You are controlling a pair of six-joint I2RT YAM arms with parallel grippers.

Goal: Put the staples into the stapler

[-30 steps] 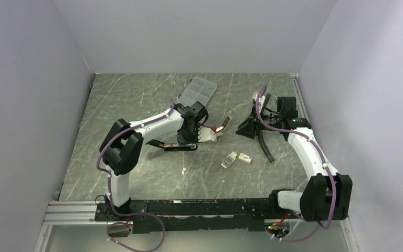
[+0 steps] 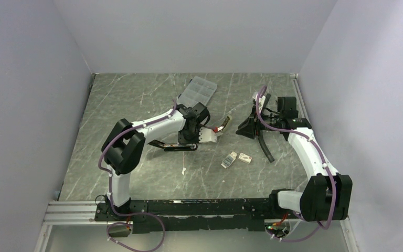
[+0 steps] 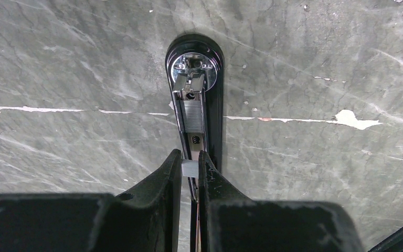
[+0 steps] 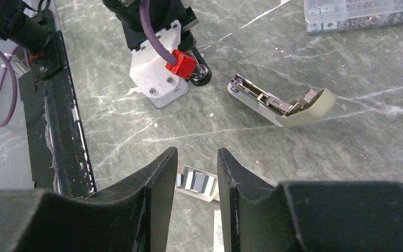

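A black stapler (image 3: 218, 123) lies with its top folded back in the left wrist view, its metal channel exposed. A ribbed silver strip (image 3: 192, 116) sits in that channel. Over the channel, my left gripper is shut on a small grey staple block (image 3: 190, 169); whether the block touches the channel cannot be told. The top view has this stapler (image 2: 180, 147) under the left arm. On the right, my right gripper (image 2: 246, 131) stands apart in the air, fingers (image 4: 160, 197) parted, nothing between them. Beyond them lies an open staple box (image 4: 198, 182) holding several grey blocks.
A beige stapler (image 4: 273, 105) lies open between the arms. A small white box (image 2: 245, 158) rests beside the staple box. At the back stands a clear compartment case (image 2: 198, 91), and a dark curved strip (image 2: 266, 147) lies near the right arm. The front middle is largely clear.
My left arm has shifted very slightly to the right over the black stapler. The right arm and the boxes look unmoved.
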